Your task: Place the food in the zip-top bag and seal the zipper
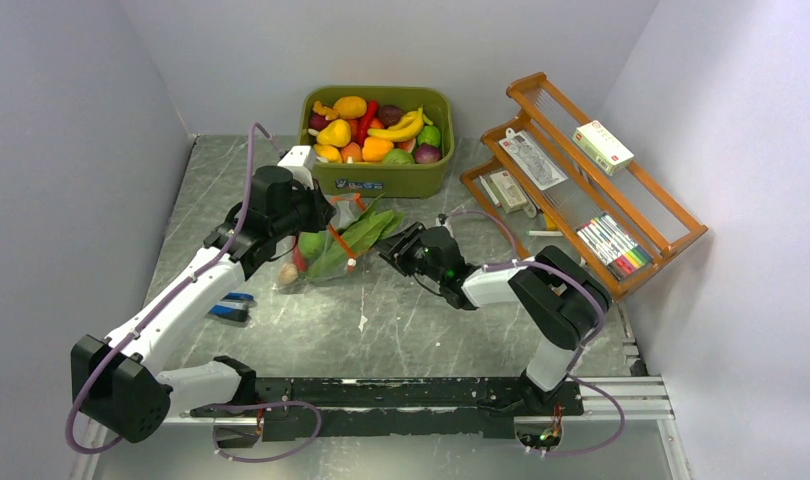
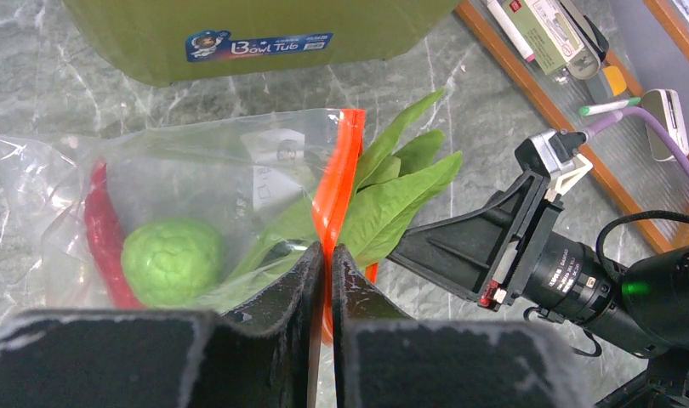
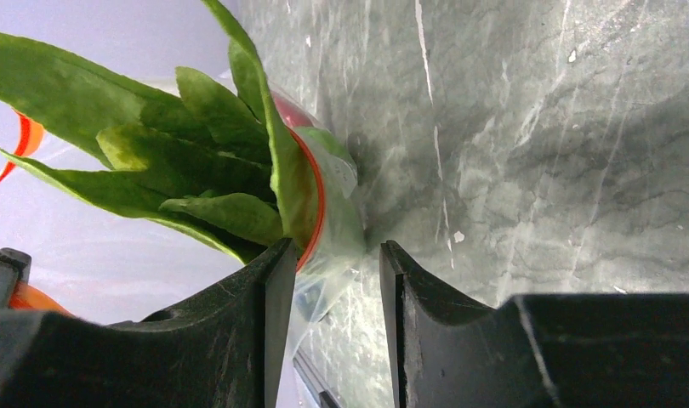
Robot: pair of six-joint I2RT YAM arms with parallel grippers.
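A clear zip bag [image 2: 86,238] with an orange zipper lies on the table, holding a green round vegetable [image 2: 171,259], a red pepper [image 2: 103,234] and leafy greens [image 2: 401,204] that stick out through its open mouth. My left gripper is shut on the orange zipper edge [image 2: 339,170]. My right gripper stands part open at the right side of the bag, low by the greens; in the right wrist view its fingertips are just short of the orange rim [image 3: 316,195], nothing clearly between them.
A green tub [image 1: 376,180] of toy produce stands behind the bag. A wooden rack [image 1: 671,240] with boxes and markers is at the right. A blue tool [image 1: 231,308] lies left. The front table is clear.
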